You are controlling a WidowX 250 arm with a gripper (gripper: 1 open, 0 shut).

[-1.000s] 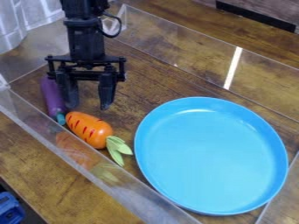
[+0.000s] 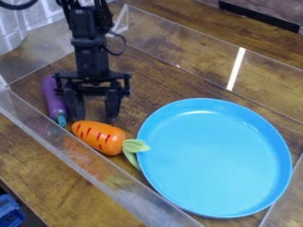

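My black gripper (image 2: 92, 102) reaches down from the top left, its fingertips low over the wooden surface just behind an orange toy carrot (image 2: 99, 136) with green leaves. The fingers look spread apart, with nothing seen held between them. A purple toy, apparently an eggplant (image 2: 55, 97), lies along the left, beside the left finger. The carrot's leaves point right, touching or very near the rim of a large blue plate (image 2: 212, 158).
A clear plastic wall (image 2: 142, 191) runs along the left and front edge. The wooden surface (image 2: 190, 71) is clear behind the plate. A small blue object (image 2: 7, 211) sits outside the wall at bottom left.
The gripper has come slightly down and forward, toward the carrot. The carrot has shifted a little, its leaves now farther right.
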